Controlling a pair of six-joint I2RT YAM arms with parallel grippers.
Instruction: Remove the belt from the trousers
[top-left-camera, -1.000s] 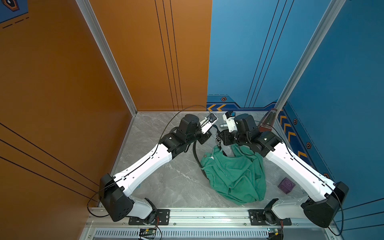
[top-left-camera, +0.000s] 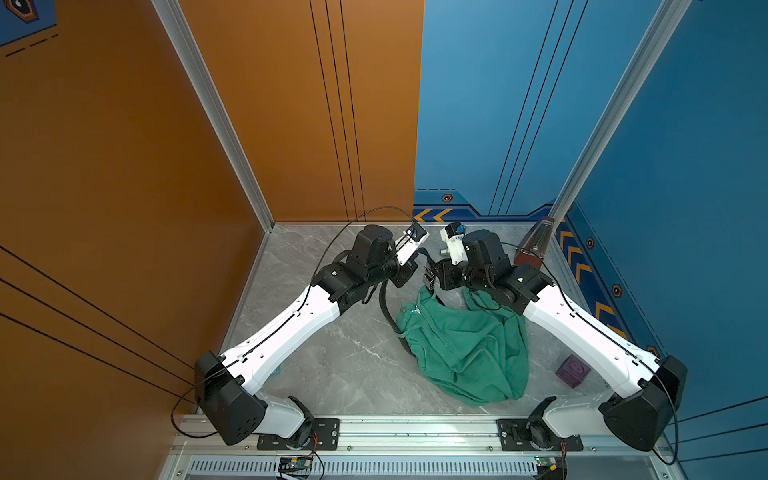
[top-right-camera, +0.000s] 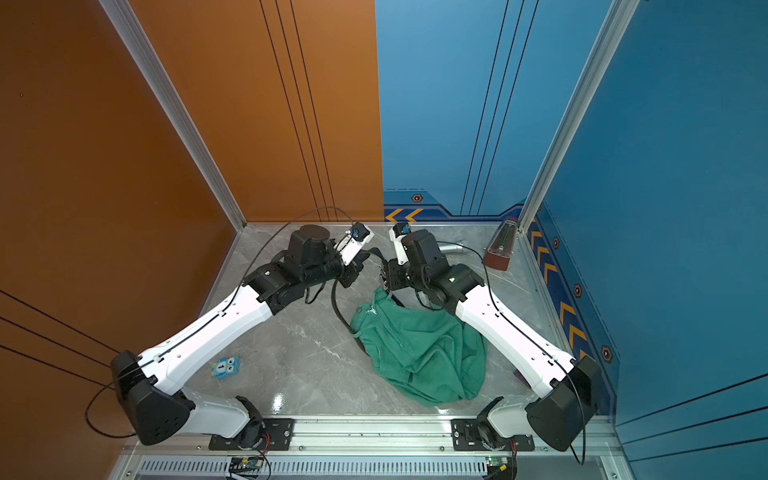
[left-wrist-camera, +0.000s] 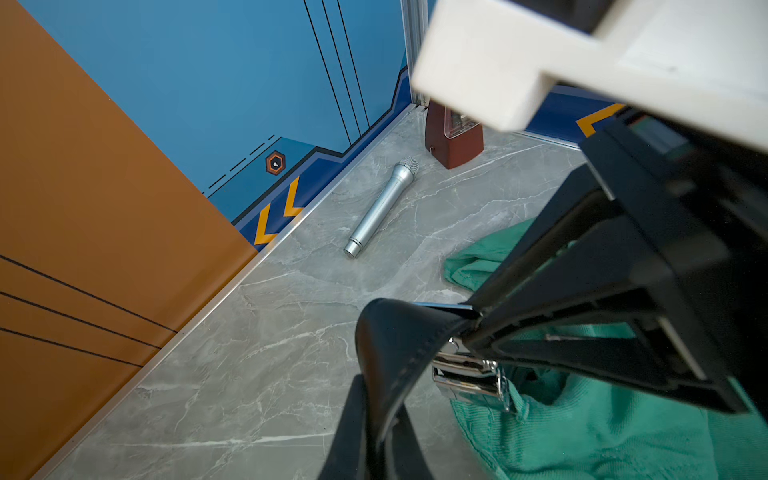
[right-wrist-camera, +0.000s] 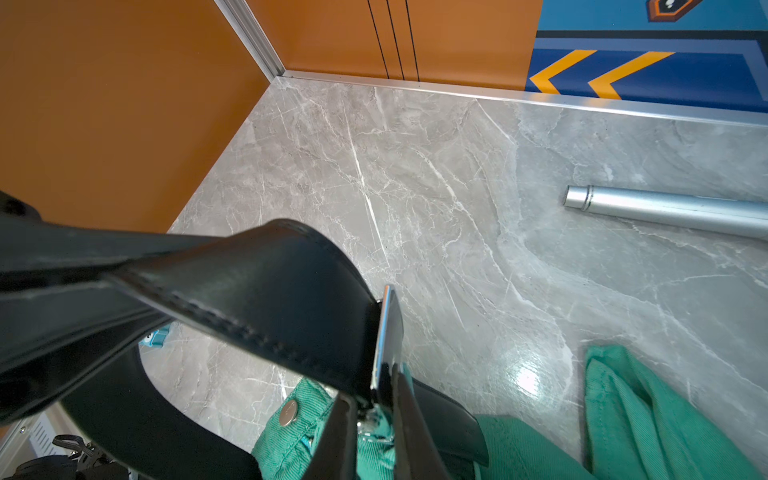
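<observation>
Green trousers (top-left-camera: 464, 352) lie crumpled on the floor below both grippers. The black belt (left-wrist-camera: 400, 344) is lifted above them, with its silver buckle (left-wrist-camera: 468, 380) beside the waistband and a long loop hanging down to the left. My left gripper is shut on the black strap. My right gripper is shut on the belt at the buckle's metal plate (right-wrist-camera: 388, 328). In the top views the arms face each other, partly hiding the belt between them.
A silver microphone (left-wrist-camera: 380, 208) lies at the back, near a reddish-brown metronome (top-right-camera: 500, 248) in the back right corner. A purple block (top-left-camera: 573, 370) sits right of the trousers, and a small blue object (top-right-camera: 225, 366) at front left. Apart from the small blue object, the left floor is clear.
Both arms have shifted slightly left in the top left view, carrying the belt with them. The trousers have moved slightly left too.
</observation>
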